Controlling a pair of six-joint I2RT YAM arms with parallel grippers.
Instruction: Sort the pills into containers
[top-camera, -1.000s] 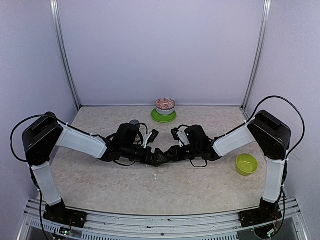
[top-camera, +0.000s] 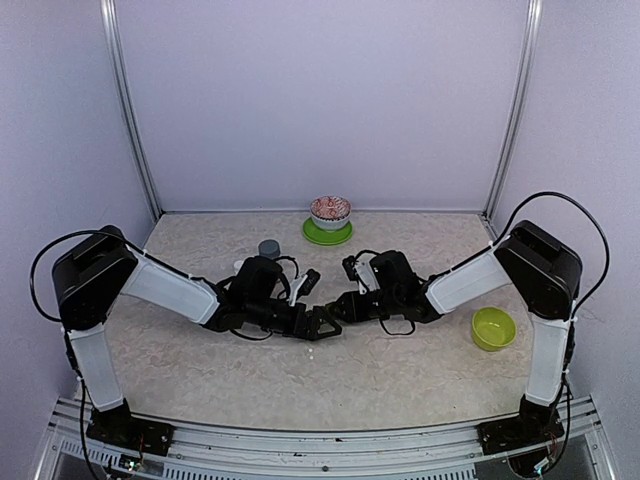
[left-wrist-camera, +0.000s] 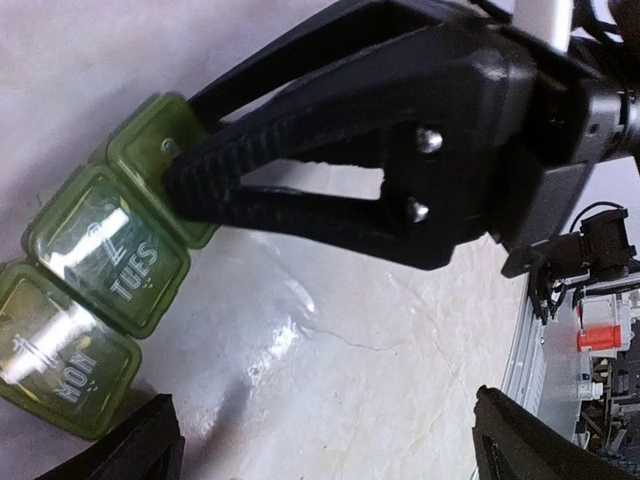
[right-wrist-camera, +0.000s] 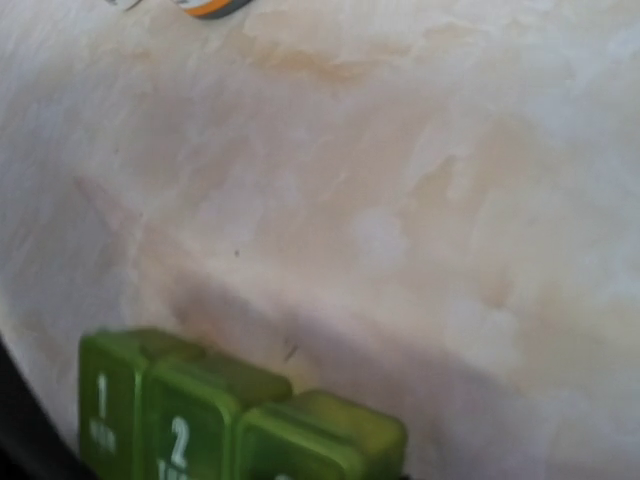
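A green translucent pill organizer lies on the table, lids marked MON and TUES, also along the bottom of the right wrist view (right-wrist-camera: 190, 410). My right gripper (top-camera: 340, 308) is shut on its end compartment, seen from the side in the left wrist view. My left gripper (top-camera: 322, 328) stands open just beside the organizer, its fingertips at the bottom of the left wrist view. A few small white specks, possibly pills (top-camera: 311, 354), lie in front of the grippers.
A green plate (top-camera: 327, 238) with a patterned bowl stands at the back centre, a grey lidded container (top-camera: 269, 248) behind the left arm, and a yellow-green bowl (top-camera: 493, 330) at the right. The front of the table is mostly clear.
My left arm has shifted slightly toward the front of the table. The right arm looks unchanged.
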